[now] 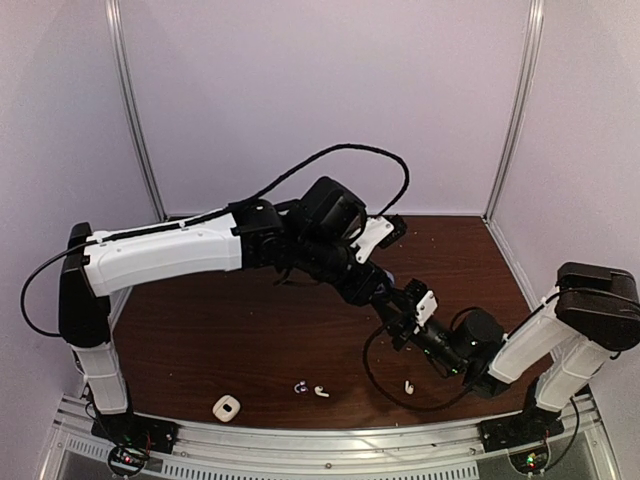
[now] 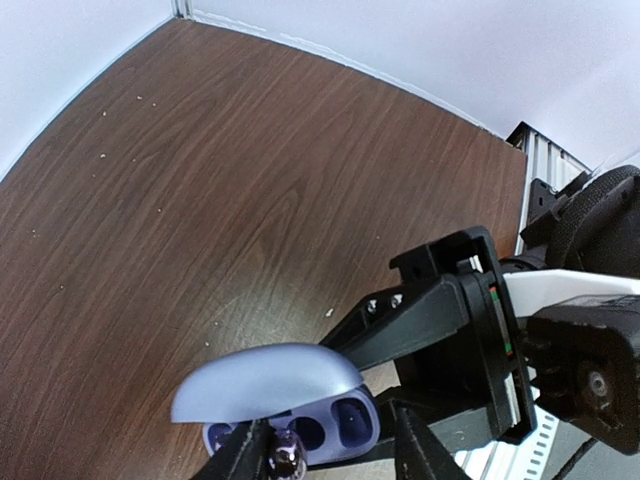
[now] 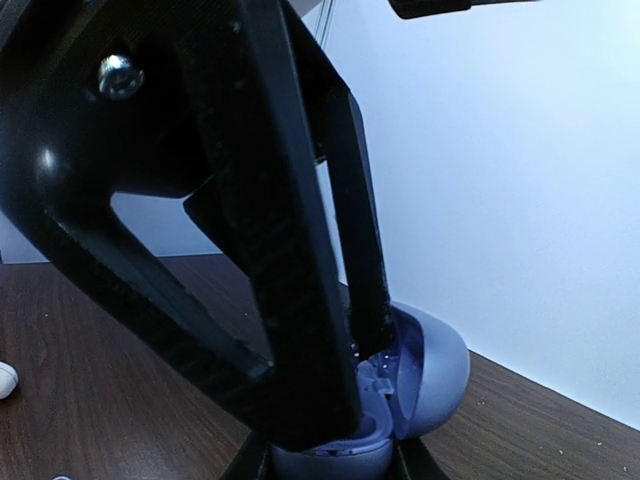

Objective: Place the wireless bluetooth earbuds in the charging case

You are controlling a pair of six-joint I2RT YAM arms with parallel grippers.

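Observation:
The lavender charging case (image 2: 270,380), lid raised, is in my right gripper, which is shut on its body. In the left wrist view, a glossy purple earbud (image 2: 287,458) is at the front of the case, and an empty slot (image 2: 353,423) shows to its right. My left gripper stands open over the case, its fingers either side of the case's front. In the top view both grippers meet above the right middle of the table and hide most of the case.
A white case (image 1: 226,408) lies at the front left of the dark wooden table (image 1: 220,330). Small earbuds (image 1: 301,386) (image 1: 321,391) lie at the front middle, and a white one (image 1: 409,387) lies farther right. Walls enclose the back and sides; the back left is clear.

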